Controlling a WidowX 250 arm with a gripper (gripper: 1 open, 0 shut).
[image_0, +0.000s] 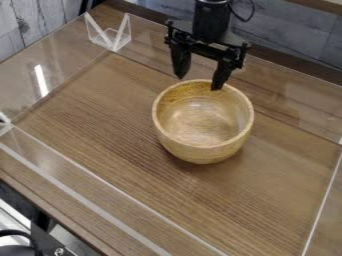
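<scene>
A round tan wooden bowl (203, 135) stands empty on the wooden table. Just behind it is my black gripper (203, 73), hanging down at the top middle, with its two fingers spread apart, one over each side of the bowl's back. I see nothing between the fingers.
The table (94, 140) is mostly bare wood, with free room left, right and in front of the bowl. A clear plastic corner piece (110, 32) sits at the back left, another at the left edge. Dark cables show at the lower left corner.
</scene>
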